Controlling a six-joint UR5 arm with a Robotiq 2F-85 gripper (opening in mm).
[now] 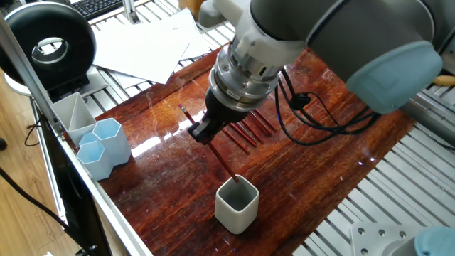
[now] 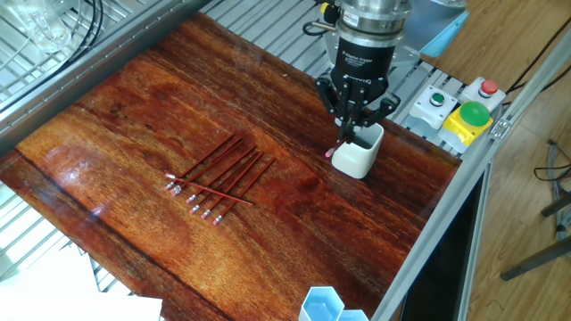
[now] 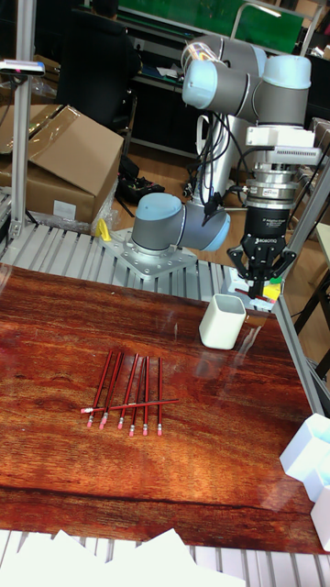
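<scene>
A dark red pencil [image 1: 222, 162] is gripped partway along its length, tilted, with my gripper [image 1: 202, 134] shut on it. Its lower end overlaps the opening of the white square cup [image 1: 237, 213] in exterior view 1; how deep it reaches cannot be told. Its pink eraser end [image 2: 329, 152] shows beside the fingertips in exterior view 2, where the gripper [image 2: 348, 134] hangs above the cup [image 2: 355, 161]. Exterior view 3 has the gripper [image 3: 256, 288] behind and to the right of the cup [image 3: 223, 323]. Several red pencils [image 3: 134, 392] lie on the wooden table, one crossing the others.
Light blue hexagonal holders [image 1: 111, 139] stand at the table's edge. White papers [image 1: 142, 50] lie on the slatted frame. An emergency stop box [image 2: 468, 122] sits behind the cup. Around the pencils, the tabletop [image 3: 59, 470] is mostly clear.
</scene>
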